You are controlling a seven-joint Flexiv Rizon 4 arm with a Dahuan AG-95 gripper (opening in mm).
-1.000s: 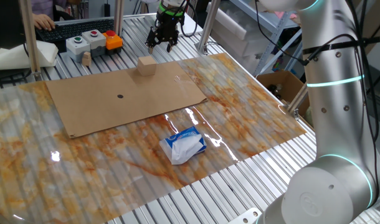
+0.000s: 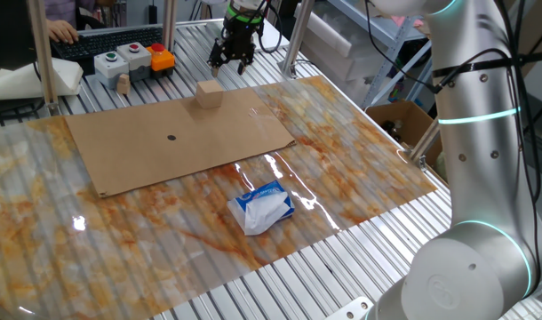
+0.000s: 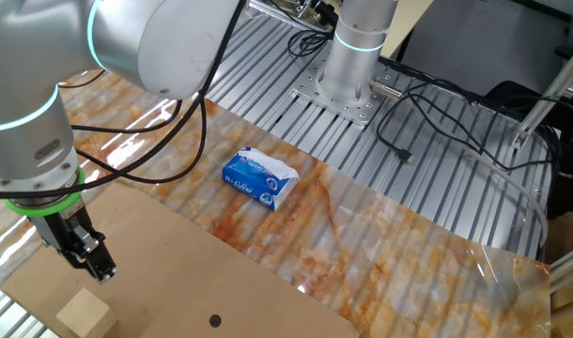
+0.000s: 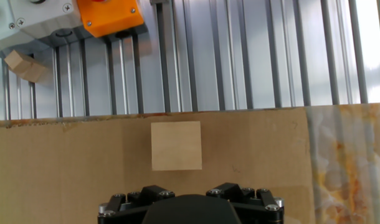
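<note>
My gripper (image 2: 231,68) hangs above the table, pointing down, with its two fingers spread apart. In the wrist view the open gripper shows at the bottom edge, nothing between its fingers. A plain wooden block (image 4: 176,145) lies ahead of the fingers, near the edge of the cardboard sheet (image 4: 65,162). Exterior view 1 has the same block (image 2: 210,94) at the sheet's far edge, apart from the gripper. In exterior view 2 the block (image 3: 86,314) is at the lower left, just below the gripper (image 3: 100,272).
A blue and white tissue pack (image 2: 266,208) lies on the marbled mat (image 2: 155,240). Beyond the cardboard stand switch boxes, one orange (image 2: 161,59), with a small wooden piece (image 2: 123,84) beside them. A person's hand (image 2: 63,32) rests by a keyboard. Much of the mat is clear.
</note>
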